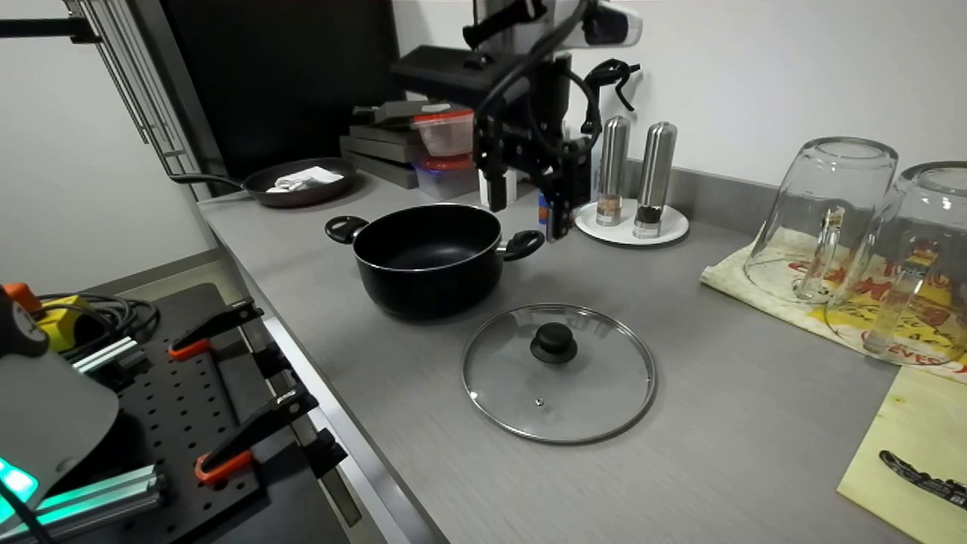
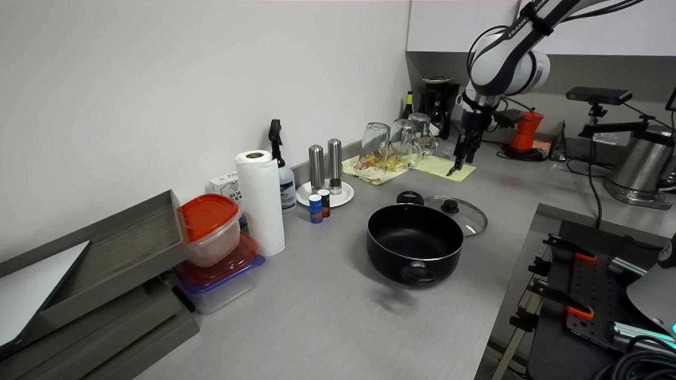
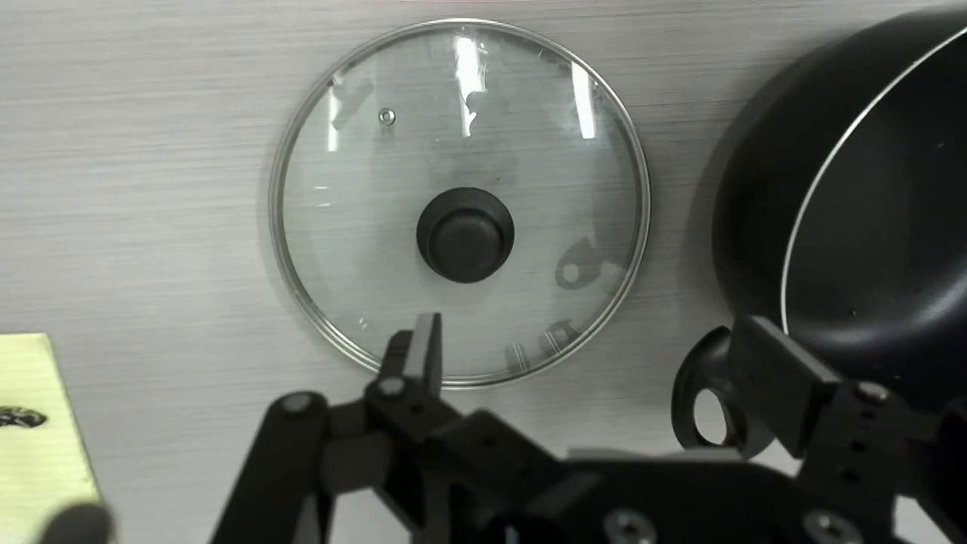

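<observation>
A round glass lid (image 1: pixel 508 399) with a black knob (image 1: pixel 554 341) lies flat on the counter, knob up. Beside it stands the black pot (image 1: pixel 426 295), uncovered and empty inside as far as exterior view 1 shows. My gripper (image 1: pixel 527 216) hangs in the air above the counter, its two fingers spread apart with nothing between them. In the wrist view, the lid's knob (image 3: pixel 466 236) lies beyond the fingertips, toward the left finger (image 3: pixel 424 349). The right finger overlaps the view of the pot (image 3: pixel 770 208) near its handle (image 3: pixel 702 399). No contact with lid or pot shows.
Two steel mills on a white plate (image 1: pixel 631 234) stand by the wall. Upturned glass mugs (image 1: pixel 820 217) rest on a cloth at the right, near a yellow cloth (image 1: pixel 916 453). A paper towel roll (image 2: pixel 261 202) stands farther back. Counter in front of the lid is clear.
</observation>
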